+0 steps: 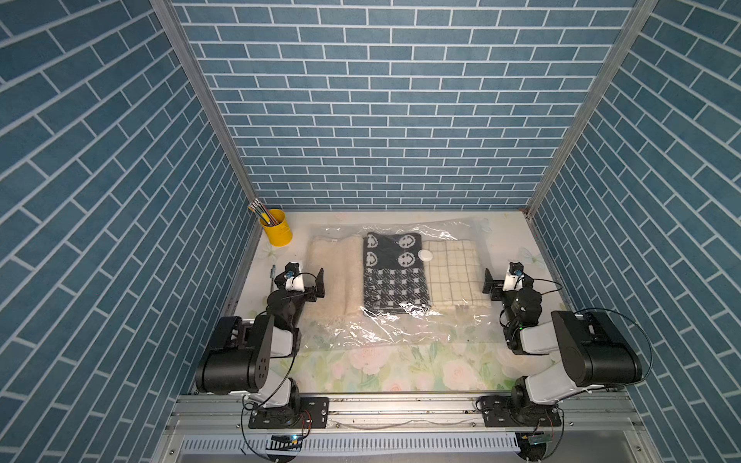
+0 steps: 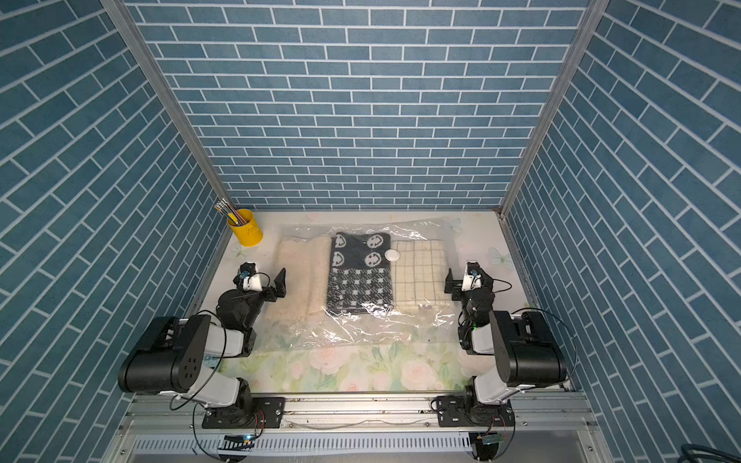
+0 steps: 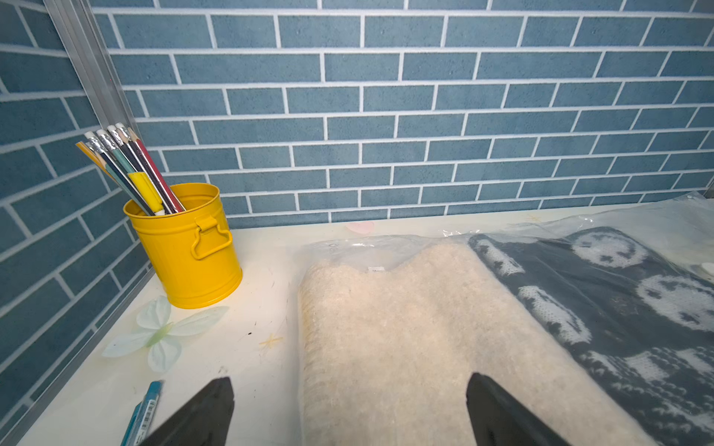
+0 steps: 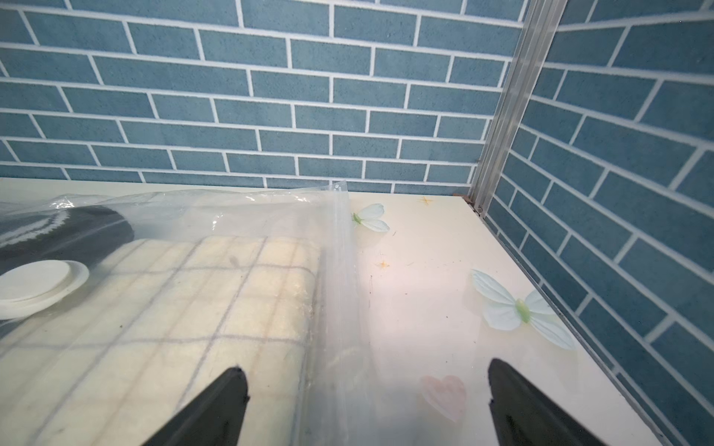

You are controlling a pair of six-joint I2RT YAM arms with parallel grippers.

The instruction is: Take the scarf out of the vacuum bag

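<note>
A clear vacuum bag (image 1: 401, 335) with a white valve (image 1: 425, 254) lies flat across the table. Inside are three folded scarves: a fluffy cream one (image 1: 333, 277) on the left, a dark grey patterned one (image 1: 395, 274) in the middle and a cream checked one (image 1: 455, 274) on the right. My left gripper stands open over the bag's left side, above the fluffy scarf's edge. My right gripper is open at the bag's right edge. Neither holds anything.
A yellow cup (image 3: 182, 260) of pencils stands at the back left, with pens (image 3: 145, 412) lying in front of it. Brick-patterned walls enclose the back and sides. Bare table shows at both sides and along the front.
</note>
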